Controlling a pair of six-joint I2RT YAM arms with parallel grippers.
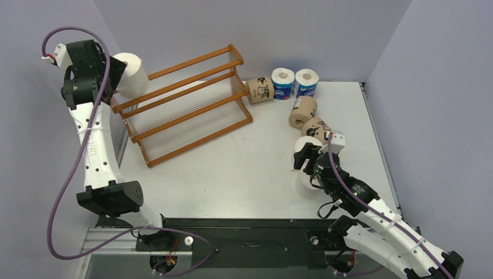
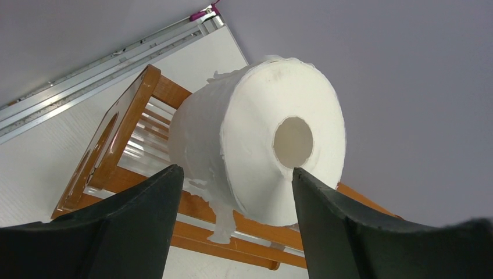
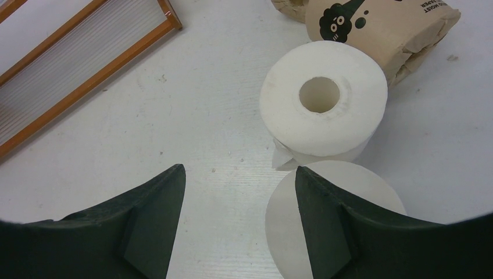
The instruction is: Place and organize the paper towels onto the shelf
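A white paper roll rests at the left end of the wooden shelf's top tier, its hollow end facing my left wrist camera. My left gripper is open, its fingers spread apart in front of the roll's end. The wooden shelf stands at the back left; its upper tier is bare right of the roll. My right gripper hangs open over the table with nothing between its fingers. Beyond it stands an upright white roll, and a second white roll is partly behind its right finger.
Brown-wrapped rolls and two blue-wrapped rolls line the back and right of the table. Another brown roll stands close by the shelf's right end. The table's middle is clear.
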